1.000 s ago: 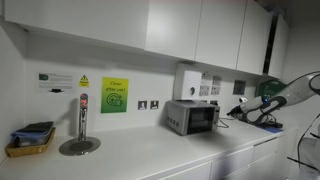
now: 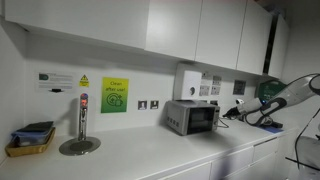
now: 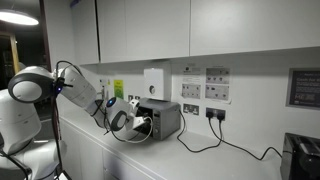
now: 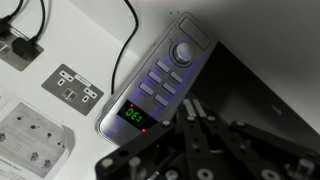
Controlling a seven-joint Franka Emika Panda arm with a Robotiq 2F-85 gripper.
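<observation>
A silver microwave (image 2: 193, 117) stands on the white counter against the wall. My gripper is shut, its dark fingers close together in front of the microwave's control panel (image 4: 160, 78). Nothing shows between the fingertips. On that panel are a round knob (image 4: 185, 52), several buttons and a display (image 4: 132, 115) with lit green digits. The dark microwave door (image 4: 250, 95) lies beyond the gripper in the wrist view and looks shut. In exterior view 2 the gripper (image 3: 141, 121) is beside the microwave's front; whether it touches the panel I cannot tell.
A power cable (image 3: 195, 148) runs from the microwave side to wall sockets (image 3: 215, 113). A toaster (image 3: 301, 157) stands farther along the counter. The tap (image 2: 82, 118) and tray (image 2: 32, 140) sit at the other end, with bare counter between them and the microwave.
The arm at the right has shifted only slightly. The microwave and the other things on the counter stay where they were.
</observation>
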